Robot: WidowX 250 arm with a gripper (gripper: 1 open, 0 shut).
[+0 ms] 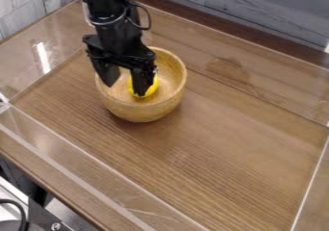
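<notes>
My black gripper [122,69] reaches down from the top into a wooden bowl [162,106] in the upper middle of the camera view. Its two fingers are apart, one over the left part of the bowl, the other toward the right. A yellow object [152,86] lies in the bowl at the gripper's right finger, partly hidden by it. Whether the fingers touch it I cannot tell.
Bare wooden tabletop [232,158] fills the front and right. Pale walls border it at the back and left. A black cable lies at the lower left edge.
</notes>
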